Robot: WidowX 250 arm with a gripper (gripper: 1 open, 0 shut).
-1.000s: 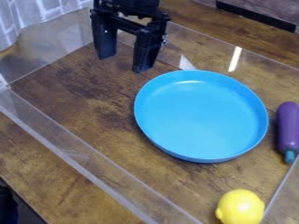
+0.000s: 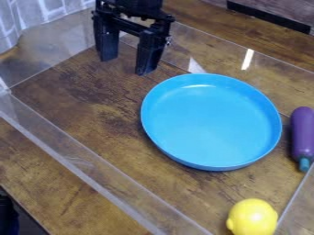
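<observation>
A black robot gripper (image 2: 127, 51) hangs at the top centre of the camera view, open, with its two dark fingers spread wide and nothing seen between them. A blue plate (image 2: 211, 119) lies on the wooden table to the right of and below the gripper. A purple eggplant (image 2: 303, 136) with a teal tip lies at the right edge beside the plate. A yellow lemon (image 2: 252, 217) sits at the lower right, apart from the plate.
Clear plastic walls (image 2: 73, 163) border the wooden work area on several sides. The left of the table (image 2: 86, 106) is bare. A pale wrinkled surface shows at the top left corner.
The gripper has shifted very slightly about its place at the top. The plate, eggplant and lemon have not moved.
</observation>
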